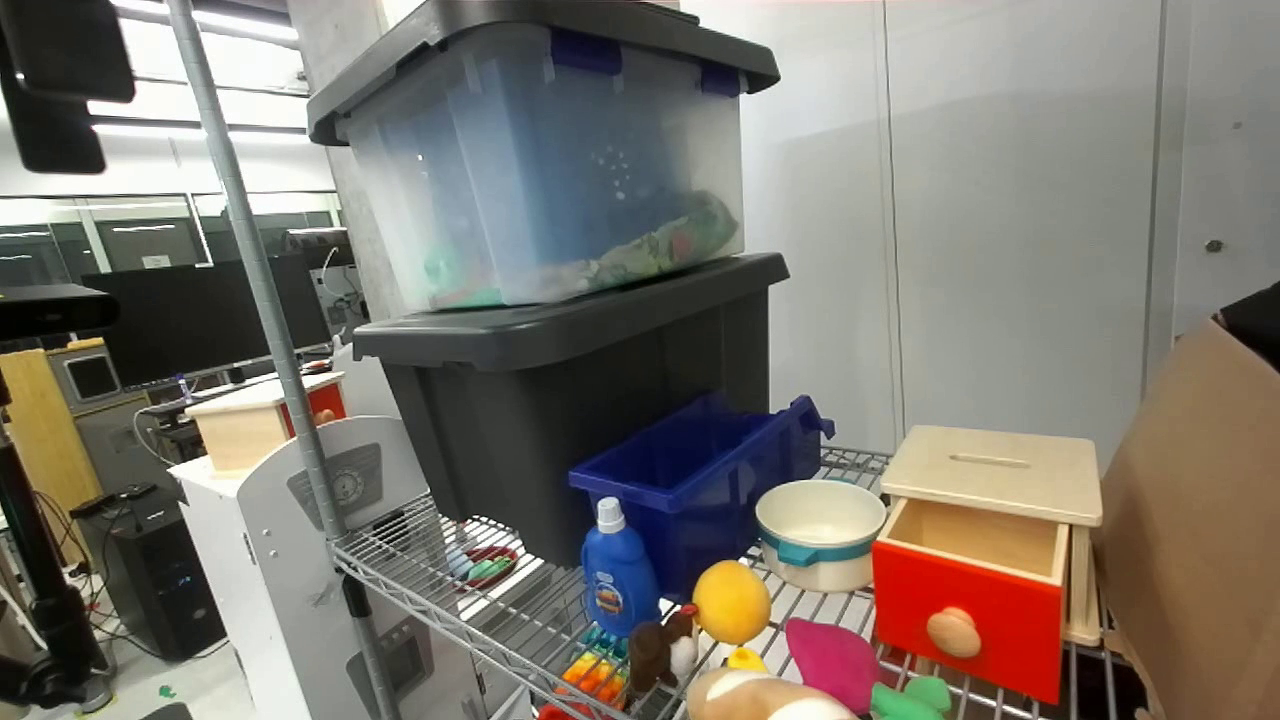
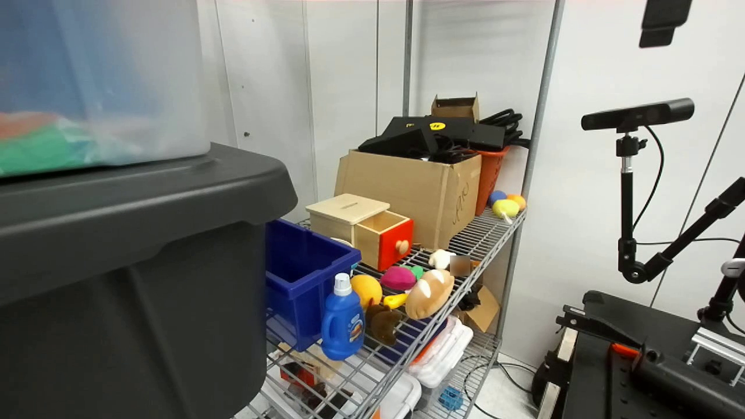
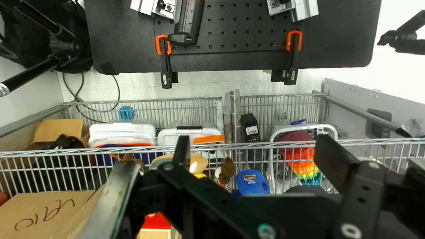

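Observation:
My gripper is open in the wrist view, its two dark fingers wide apart and nothing held between them. Beyond the gap, lower down, shows a blue detergent bottle (image 3: 251,182). On the wire shelf in exterior view 1, that bottle (image 1: 619,578) stands upright before a blue bin (image 1: 672,504). Right of it are a yellow-orange ball (image 1: 732,601), a brown toy animal (image 1: 654,654), a cream pot (image 1: 818,570) and a pink toy vegetable (image 1: 833,660). A wooden box has its red-fronted drawer (image 1: 912,600) pulled out. Both exterior views show part of the gripper.
Stacked storage tubs (image 1: 564,408) fill the shelf's left side. A large cardboard box (image 2: 398,183) stands beside the wooden box. The shelf's wire front edge (image 3: 119,150) crosses the wrist view. A bread-like toy (image 2: 429,293) lies near that edge.

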